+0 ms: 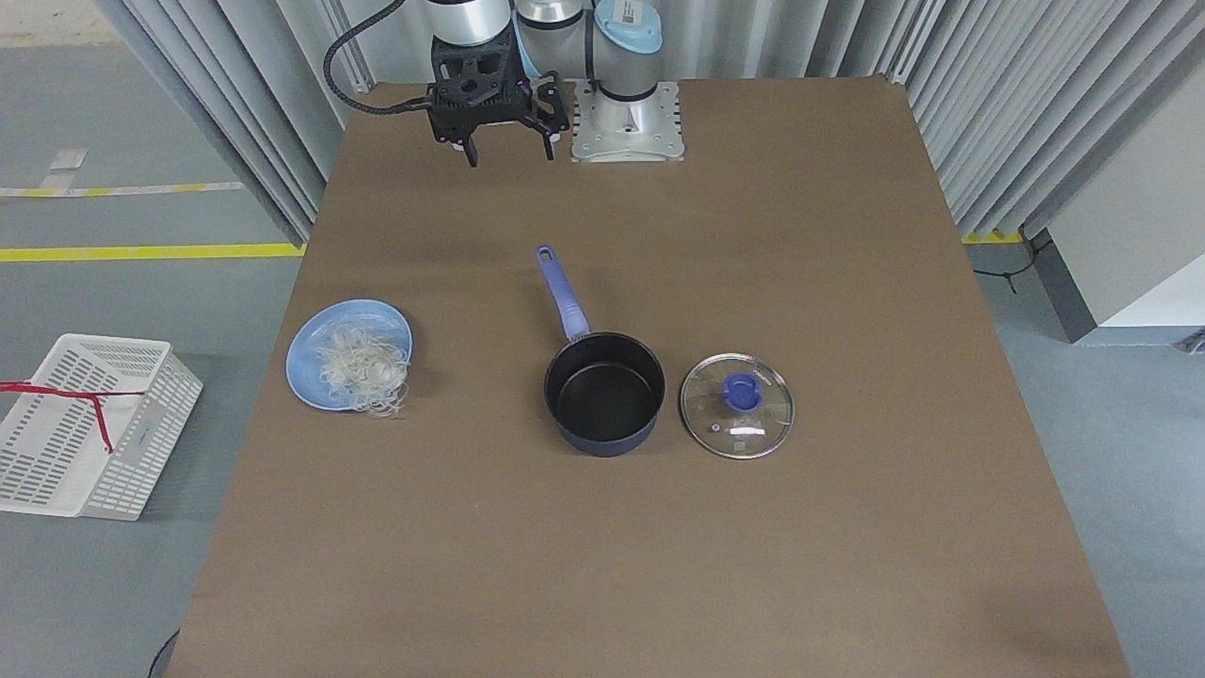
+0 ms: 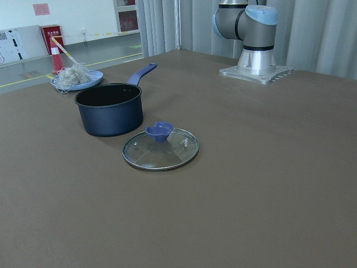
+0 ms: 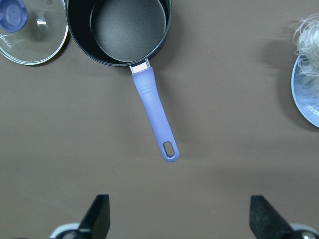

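A dark saucepan (image 1: 604, 390) with a lilac handle (image 3: 154, 112) stands empty mid-table, handle toward the arm. Its glass lid (image 1: 734, 429) with a blue knob (image 2: 159, 130) lies beside it, to the right in the front view. A light blue plate (image 1: 318, 362) holds a tangle of white noodle-like strands (image 1: 363, 367), some over its edge. My gripper (image 1: 509, 147) hangs at the back edge of the table, beyond the pan's handle; in the wrist view its two fingers (image 3: 98, 216) stand wide open, with nothing between them.
The brown table (image 1: 859, 542) is clear in front and to the right. The arm's base (image 1: 627, 141) is fixed at the back edge, before grey curtains. A white plastic basket (image 1: 147, 452) stands off the table on the left.
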